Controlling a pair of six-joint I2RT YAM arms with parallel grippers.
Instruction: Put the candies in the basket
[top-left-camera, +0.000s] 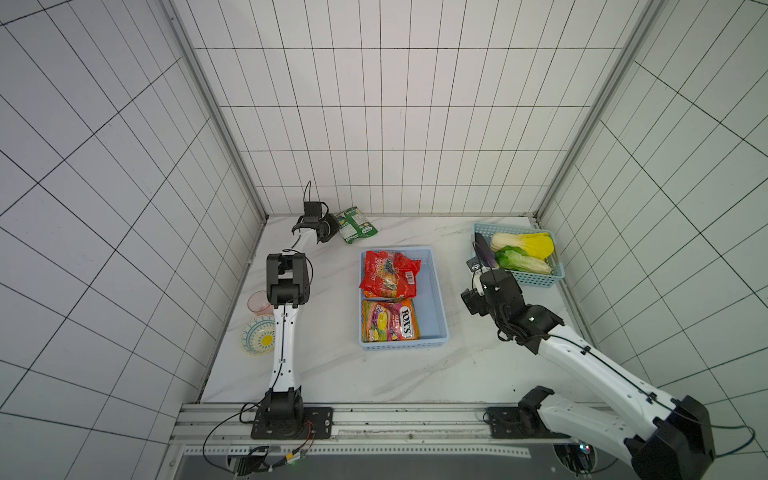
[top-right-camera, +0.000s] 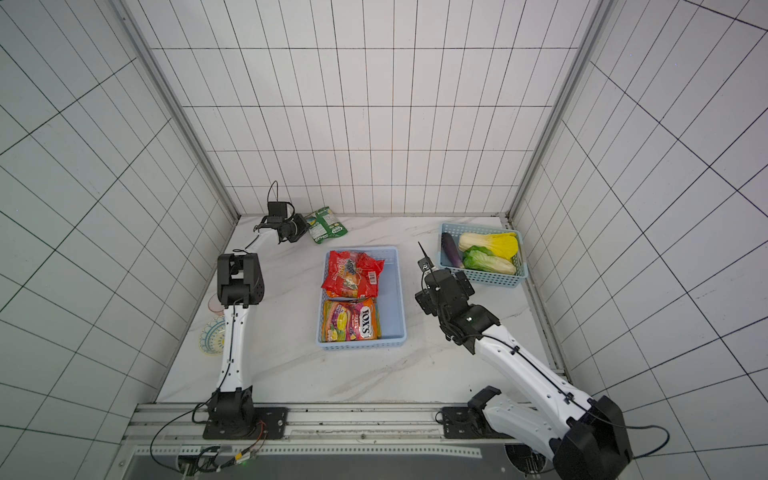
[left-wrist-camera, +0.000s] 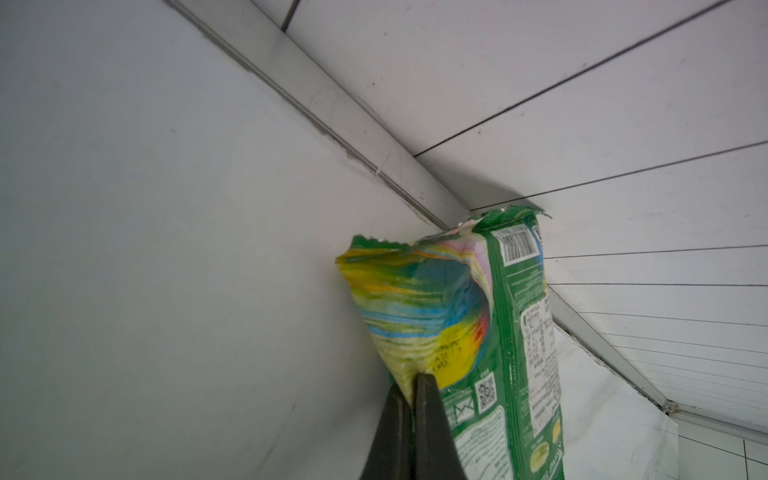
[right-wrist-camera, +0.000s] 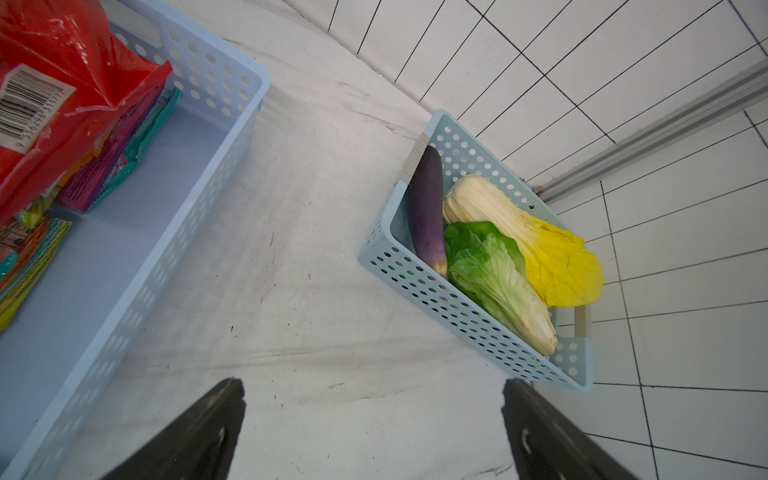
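At the back left lies a green candy bag (top-left-camera: 357, 225). My left gripper is shut on a crumpled edge of it, seen up close in the left wrist view. Red candy bags (top-left-camera: 389, 274) and a Fox's candy bag (top-left-camera: 389, 320) are in the blue basket (top-left-camera: 432, 328) at the centre. My right gripper stands open above the worktop to the right of that basket, with nothing between its fingers.
A smaller basket (right-wrist-camera: 480, 316) holding an eggplant and leafy vegetables stands at the back right. A pink-rimmed item (top-left-camera: 257, 294) and a patterned plate (top-left-camera: 254, 328) are at the left. Tiled walls border the back and sides.
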